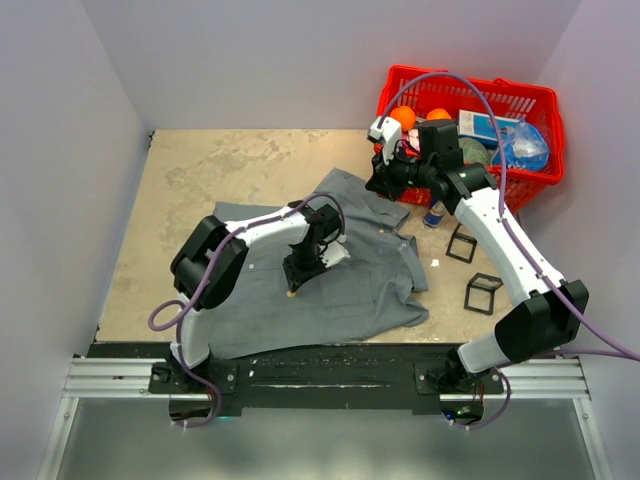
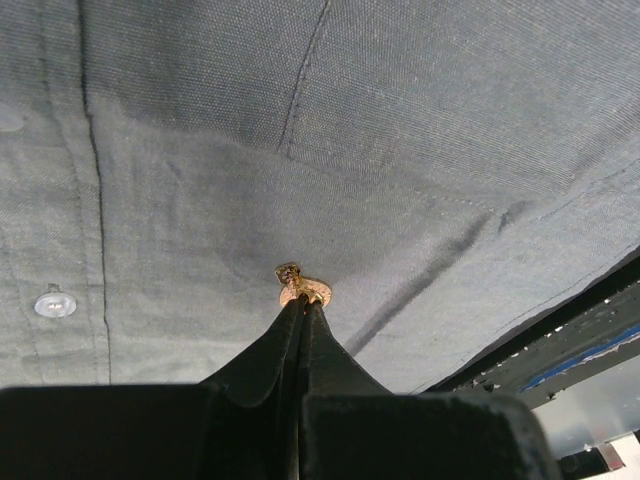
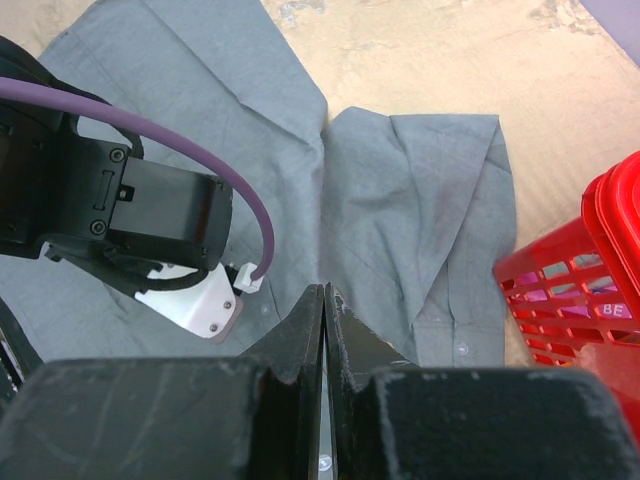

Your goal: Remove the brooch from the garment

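Note:
A small gold brooch [image 2: 316,289] lies on the grey garment [image 2: 200,230], well to the right of its button strip. In the left wrist view the tips of my left gripper meet at the brooch's lower edge and cover a little of it. That gripper is shut; whether a thin part of the brooch is pinched in it I cannot tell. From above, the brooch [image 1: 291,294] is a gold speck just below the left fingertips. My right gripper is shut with nothing between its fingers, over the garment's upper right part, apart from the brooch.
Behind the right arm stands a red basket [image 1: 545,95] holding oranges, a blue box and a plastic-wrapped item. Small dark frames [image 1: 481,293] and a can [image 1: 434,214] stand right of the garment. Bare table [image 1: 190,170] shows at the back left.

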